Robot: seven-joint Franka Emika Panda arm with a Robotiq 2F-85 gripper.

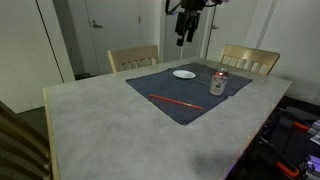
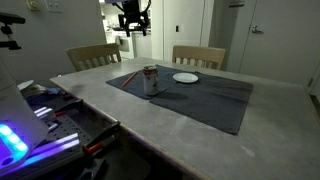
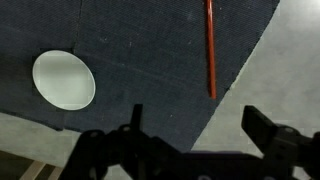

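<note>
My gripper (image 1: 184, 42) hangs high above the far part of the table, clear of everything on it. In the wrist view the gripper stands open, its two dark fingers wide apart and nothing between them. Below lie a white plate (image 3: 63, 80) at the left and a thin red stick (image 3: 211, 48) at the upper right. Exterior view 1 shows the plate (image 1: 184, 74) towards the back and the stick (image 1: 176, 102) nearer the front. A can (image 1: 219, 82) stands upright right of the stick; it is outside the wrist view.
A dark cloth (image 1: 150, 87) lies under these objects. The table's left side (image 1: 95, 115) is bare. Wooden chairs (image 1: 134, 59) stand around the table, and a dark arm or stand (image 1: 280, 160) is at the front right corner.
</note>
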